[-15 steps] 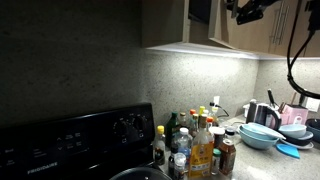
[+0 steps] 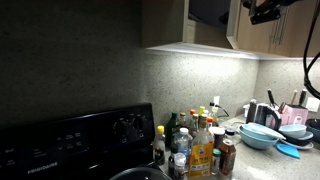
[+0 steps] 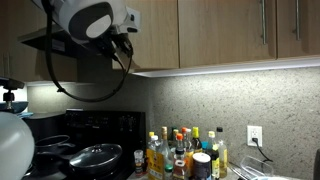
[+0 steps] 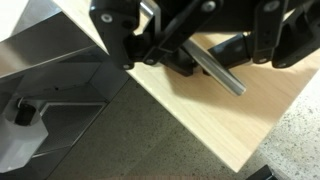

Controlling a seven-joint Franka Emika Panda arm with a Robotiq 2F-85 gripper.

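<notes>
A light wood cabinet door (image 4: 190, 105) fills much of the wrist view, with a metal bar handle (image 4: 228, 78) on its face. My gripper is shut on that handle, its dark fingers on either side of the bar. In exterior view 1 the door (image 2: 250, 36) stands ajar at the upper right, and part of the dark cabinet interior (image 2: 210, 12) shows to its left. The gripper (image 2: 264, 12) is at the top edge there, only partly in view. Exterior view 2 shows the gripper (image 3: 122, 42) high up against the cabinet front.
Below the cabinets, several bottles (image 2: 202, 150) crowd the counter beside the stove (image 2: 75, 145). Blue bowls (image 2: 260, 135) sit farther right. A lidded pan (image 3: 95, 157) rests on the stovetop. The air between counter and cabinets is clear.
In exterior view 1 the door's left edge has shifted right, exposing more of the dark interior. My gripper has moved right with it. Nothing on the counter has visibly moved.
</notes>
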